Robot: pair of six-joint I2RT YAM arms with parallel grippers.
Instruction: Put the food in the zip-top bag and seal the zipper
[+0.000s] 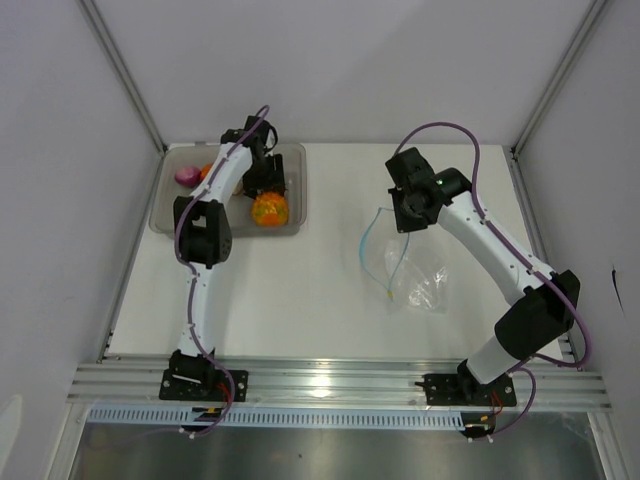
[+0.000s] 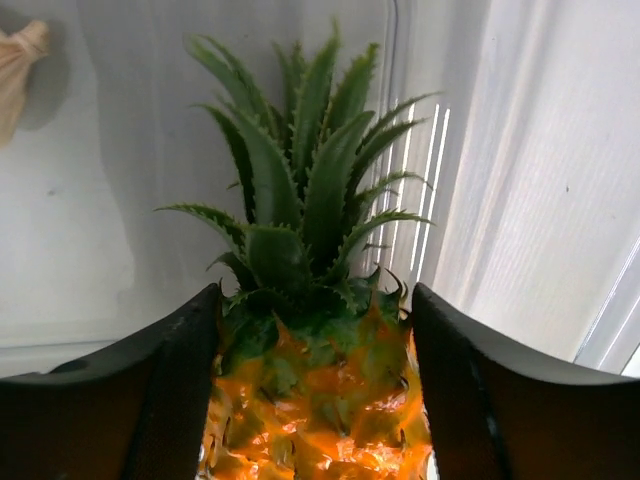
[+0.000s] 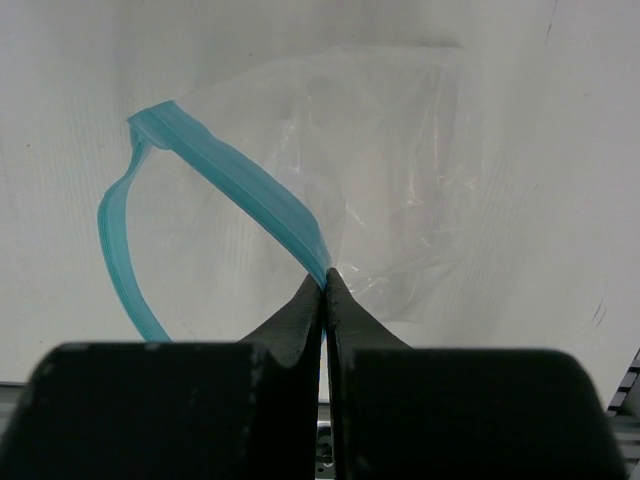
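Observation:
In the plastic bin, a pineapple [image 1: 270,208] lies with its leafy crown toward the back. My left gripper is around the pineapple just below the crown, fingers part open on either side of it. On the right side of the table, the clear zip top bag [image 3: 390,170] with a blue zipper [image 3: 225,165] lies spread out, its zipper strips parted. My right gripper is shut on the bag's zipper edge near the top of the bag.
The bin [image 1: 160,215] also holds a pink onion-like item [image 1: 187,176], an orange item and a pale bulb [image 2: 15,60], partly hidden by the left arm in the top view. The table's middle [image 1: 320,270] is clear.

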